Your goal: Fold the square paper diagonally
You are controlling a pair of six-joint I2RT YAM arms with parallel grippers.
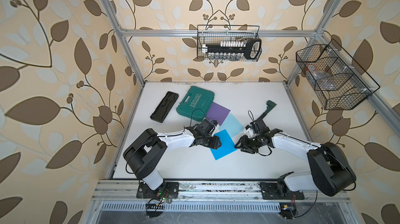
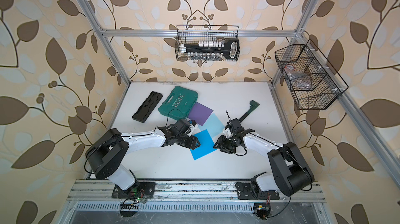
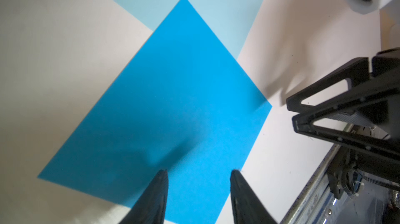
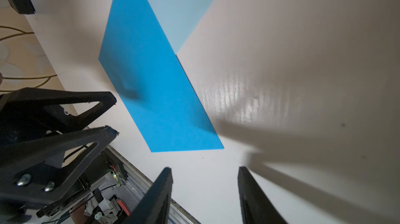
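Note:
A bright blue square paper (image 1: 221, 144) lies flat on the white table, overlapping the edge of a light blue sheet (image 1: 233, 123). My left gripper is over the paper's near part, fingers apart with nothing seen held between them. My right gripper (image 2: 221, 148) sits by the paper's right corner; in the right wrist view its fingertips (image 4: 246, 176) are low beside that corner, apart, with only bare table visible between them. I cannot tell whether anything is between its inner fingers.
A purple sheet (image 1: 217, 111), a green case (image 1: 195, 101), a black case (image 1: 164, 106) and a green tool (image 1: 270, 106) lie toward the back. Wire baskets (image 1: 228, 42) hang above. The table's front edge is close below the arms.

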